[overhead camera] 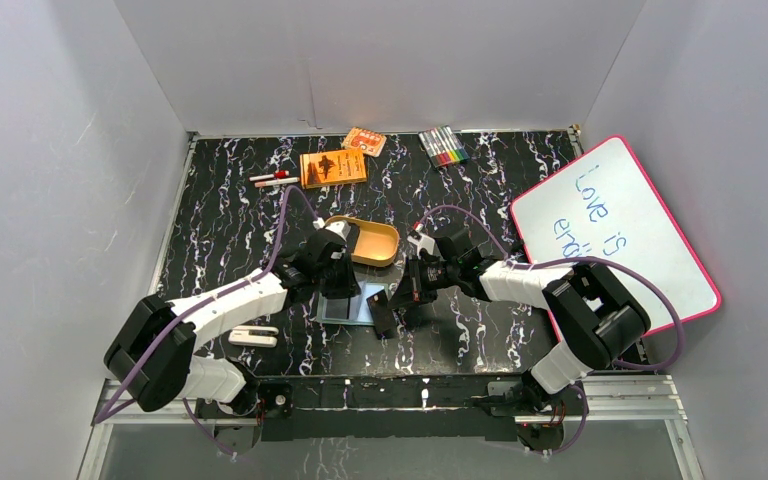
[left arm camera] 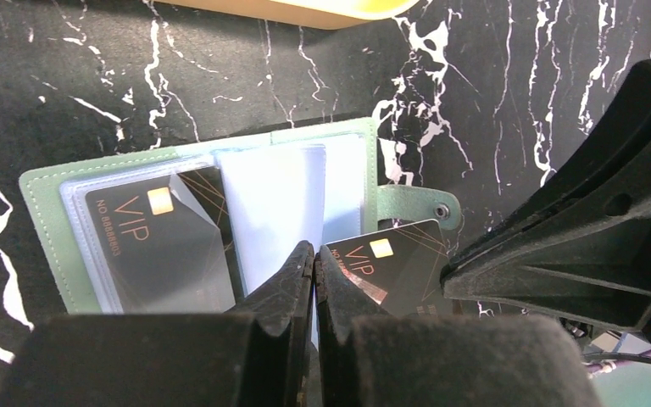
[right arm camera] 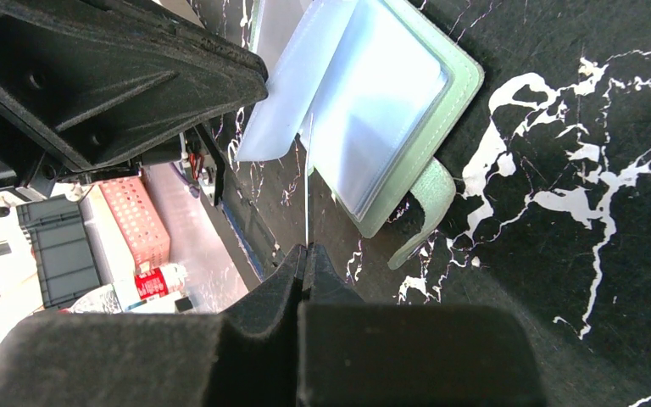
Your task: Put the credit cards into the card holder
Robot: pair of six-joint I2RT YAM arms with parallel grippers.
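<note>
The green card holder (left arm camera: 97,169) lies open at the front centre, its clear sleeves fanned. One dark VIP card (left arm camera: 159,250) sits in its left sleeve. Another VIP card is held over the holder's right side by my right gripper, shut on it and seen edge-on in the right wrist view. My left gripper is shut over the holder, beside that card; whether it pinches a sleeve is unclear.
An orange tray (overhead camera: 380,242) lies behind the holder. Books (overhead camera: 332,170) and markers (overhead camera: 443,147) are at the back, a whiteboard (overhead camera: 615,220) at the right, and white items (overhead camera: 252,337) at the front left.
</note>
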